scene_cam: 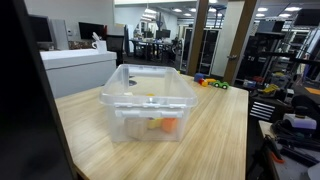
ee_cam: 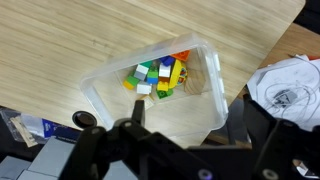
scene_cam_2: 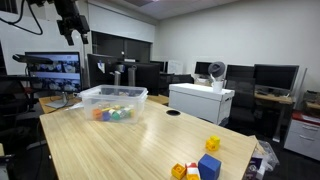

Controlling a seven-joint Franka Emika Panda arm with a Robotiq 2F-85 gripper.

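Note:
A clear plastic bin (scene_cam: 148,98) stands on the wooden table, seen through its walls in both exterior views. Inside it, several coloured blocks (ee_cam: 160,75) in red, yellow, green, blue and white lie bunched toward one side, leaving part of the floor bare. My gripper is open high above the bin, its dark fingers spread apart and nothing between them. In exterior view 2 the arm (scene_cam_2: 62,18) hangs at the upper left, well above the bin and clear of it.
At the table's other end lie a blue block (scene_cam_2: 209,167), a yellow block (scene_cam_2: 213,142) and a few smaller pieces. Bare tabletop (scene_cam_2: 140,150) stretches between them and the bin. A round black cable hole is set into the tabletop near the table's far edge.

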